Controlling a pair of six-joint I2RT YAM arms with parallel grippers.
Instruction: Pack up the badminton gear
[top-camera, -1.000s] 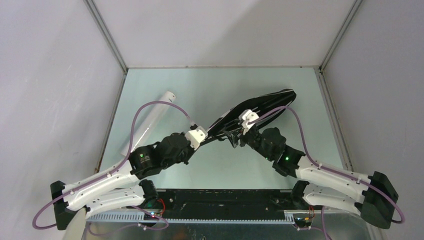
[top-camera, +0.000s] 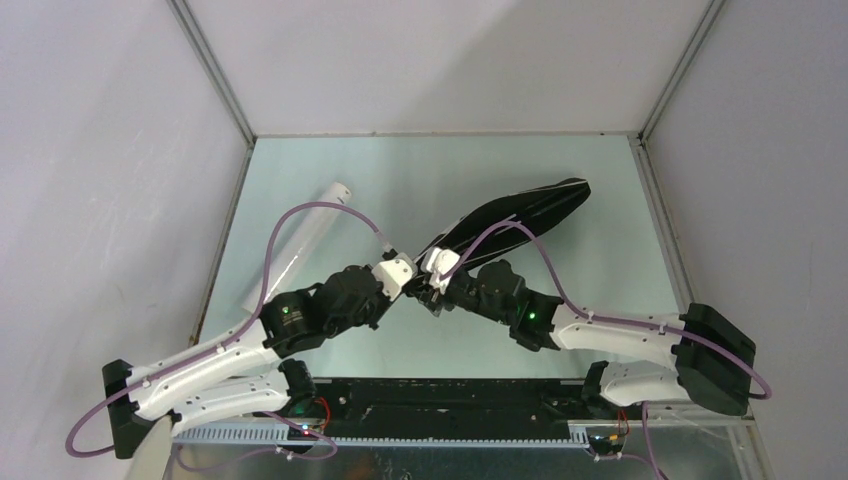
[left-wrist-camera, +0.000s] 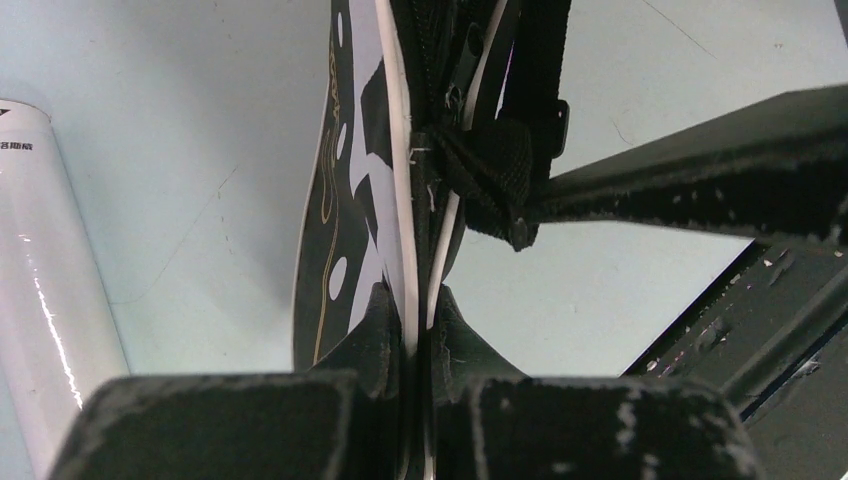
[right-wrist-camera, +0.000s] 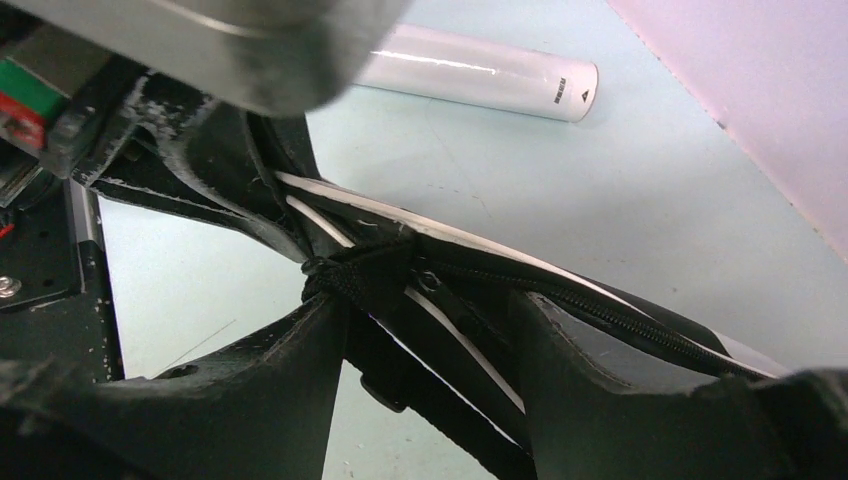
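A black racket bag (top-camera: 530, 210) with white piping, a zipper and straps lies diagonally across the table's middle-right. My left gripper is shut on the bag's narrow end, where the zipper edge (right-wrist-camera: 600, 310) runs. My right gripper is close beside it, its fingers part open around the zipper and strap near that end; whether it grips anything is not clear. A white shuttlecock tube (top-camera: 300, 240) lies at the left of the table, also in the left wrist view (left-wrist-camera: 55, 280).
Pale walls bound the table (top-camera: 420, 165) on back and sides. The back centre and the front-right of the tabletop are bare. The two arms nearly touch near the middle of the tabletop, well back from the dark front edge.
My right gripper has moved left along the bag toward its narrow end, close to the left gripper. The left arm and the tube have stayed put.
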